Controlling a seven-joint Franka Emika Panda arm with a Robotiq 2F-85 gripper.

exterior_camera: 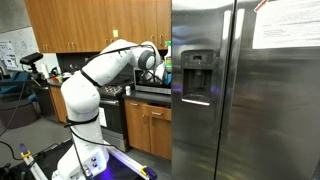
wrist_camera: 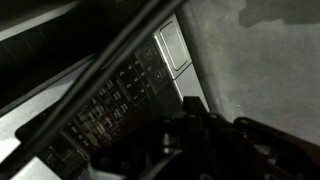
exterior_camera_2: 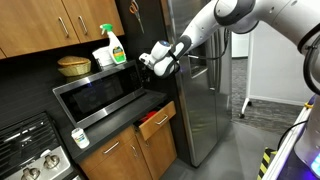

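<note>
A silver and black microwave (exterior_camera_2: 100, 95) stands on the counter, its door shut. Its keypad (wrist_camera: 115, 95) and a silver rectangular button (wrist_camera: 173, 45) fill the left of the wrist view. My gripper (exterior_camera_2: 147, 68) is up by the microwave's upper right end. Dark fingers (wrist_camera: 200, 145) show at the bottom of the wrist view, shut, with nothing visible between them. Whether they touch the panel is too dark to tell. In exterior view 1 the refrigerator's edge partly covers the wrist area.
On top of the microwave are a spray bottle (exterior_camera_2: 110, 45) and a woven basket (exterior_camera_2: 73, 67). Below the counter, a drawer (exterior_camera_2: 156, 122) stands partly out. The steel refrigerator (exterior_camera: 200, 110) is close on the right. A white canister (exterior_camera_2: 80, 138) sits near the stove.
</note>
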